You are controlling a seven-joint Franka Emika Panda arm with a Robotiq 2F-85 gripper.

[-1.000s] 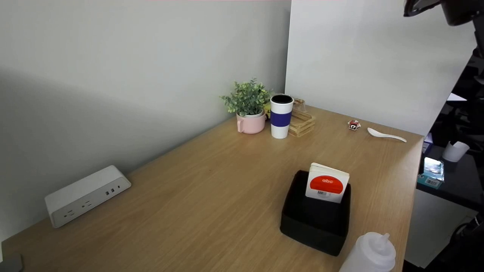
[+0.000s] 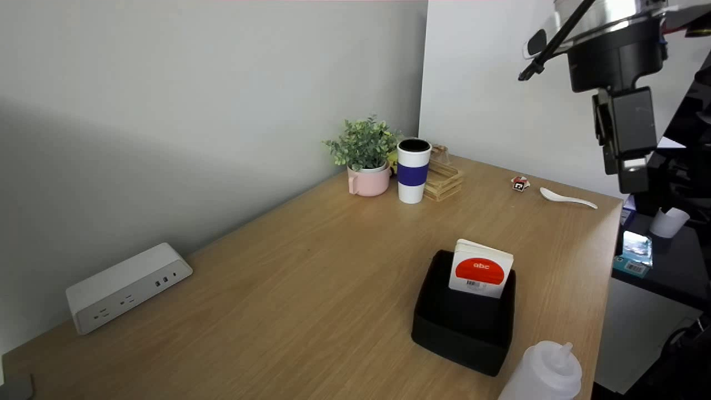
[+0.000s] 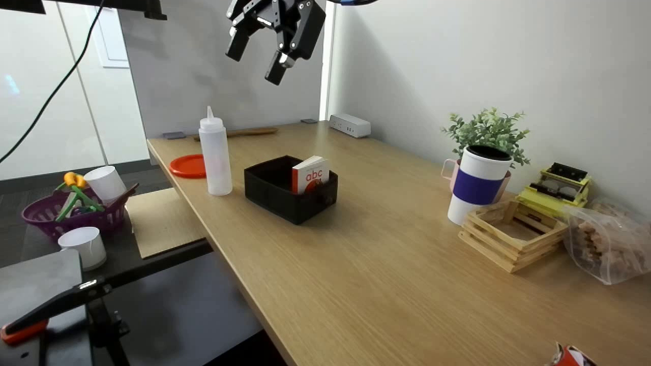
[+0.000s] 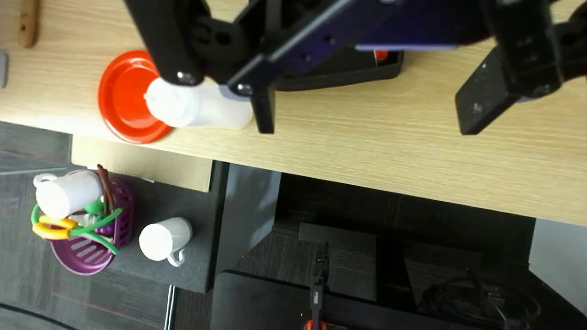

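High above the table, my gripper (image 3: 255, 62) stands open with nothing between its fingers. In the wrist view the two fingertips are wide apart, with bare wood beneath the gap. A black box (image 2: 460, 343) sits on the table, and a small white book with a red "abc" cover (image 2: 477, 269) leans upright at one end of it. Beside the box stands a clear white squeeze bottle (image 3: 216, 164). An orange-red plate (image 4: 124, 101) lies just beyond the bottle at the table edge. In the wrist view, the gripper's body hides much of the box.
Along the wall are a potted plant (image 2: 365, 143), a white tumbler with a purple band (image 2: 413, 174), a wooden crate (image 3: 509, 244) and a bagged item (image 3: 610, 244). A white spoon (image 2: 566, 198) lies at the far end. The table's middle is clear.
My arm has come lower and farther into exterior view 1, where the gripper now shows at the upper right. The objects on the table have not moved.
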